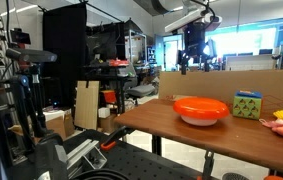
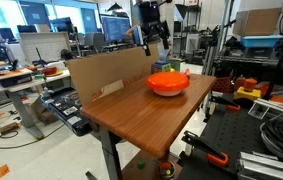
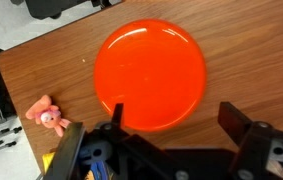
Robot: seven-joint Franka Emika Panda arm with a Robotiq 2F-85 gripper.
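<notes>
A round red-orange dish (image 1: 201,104) sits on the wooden table, with a paler bowl-like part (image 1: 203,121) under its rim. From the wrist view, the dish (image 3: 150,75) looks empty and fills the middle of the picture. My gripper (image 1: 195,69) hangs well above it, touching nothing. The two dark fingers (image 3: 110,132) stand wide apart at the lower edge of the wrist view, only table and dish showing between them. In exterior view 2 the dish (image 2: 168,82) lies below the arm.
A green-and-blue box (image 1: 247,105) stands behind the dish to the right. A pink plush toy (image 3: 47,115) lies close to the table edge; in exterior view 1 an orange-pink toy (image 1: 282,126) is at the right. Bare wood (image 2: 136,115) stretches across the near table.
</notes>
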